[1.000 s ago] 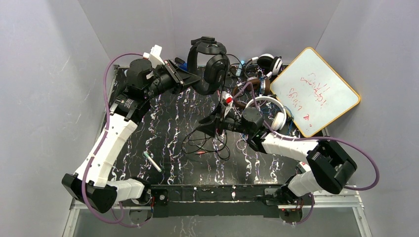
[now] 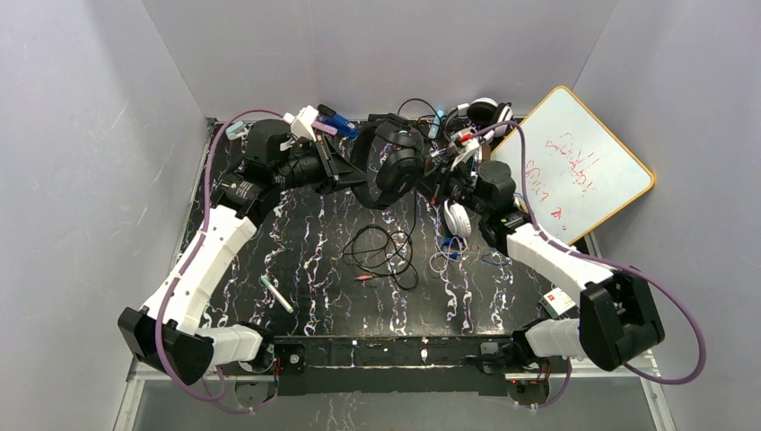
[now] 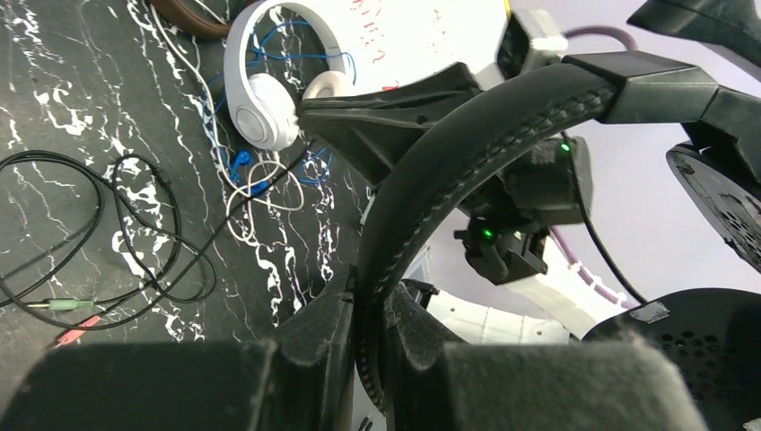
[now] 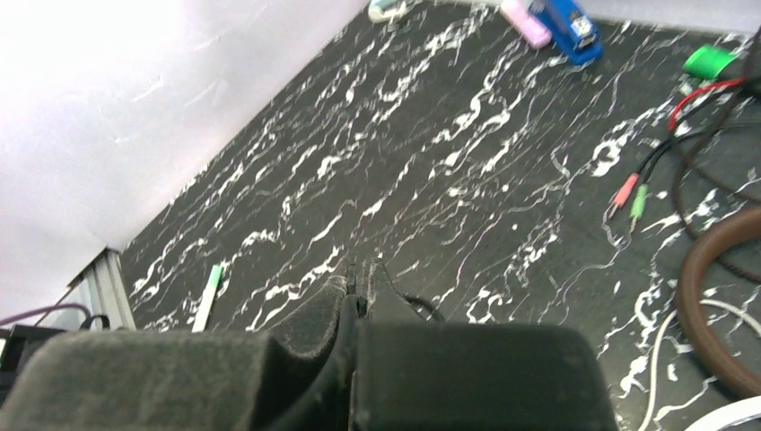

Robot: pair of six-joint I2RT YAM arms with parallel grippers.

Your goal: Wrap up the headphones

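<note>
Held up above the table are black over-ear headphones [image 2: 408,171], with my left gripper [image 2: 357,177] shut on their padded headband [image 3: 485,135]. Beside the ear cup, on its right in the top view, is my right gripper [image 2: 424,187]. In the left wrist view its fingers are closed on the headphones' black cable [image 3: 235,212], which runs down from the fingertips. A short dark bit of cable [image 4: 424,305] shows by the right fingers in the right wrist view. The rest lies in loose loops [image 2: 359,256] on the table, ending in green and red plugs [image 3: 67,304].
White headphones [image 3: 262,109] with tangled white and blue cords lie on the right. A brown headband [image 4: 709,296] is nearby. The whiteboard [image 2: 574,171] leans at far right; a pen [image 2: 276,294] lies front left. The table's left-centre is mostly clear.
My right gripper has come up from the cable loops, rightward and back, to beside the ear cup. My left gripper and the headphones have shifted right and toward the front.
</note>
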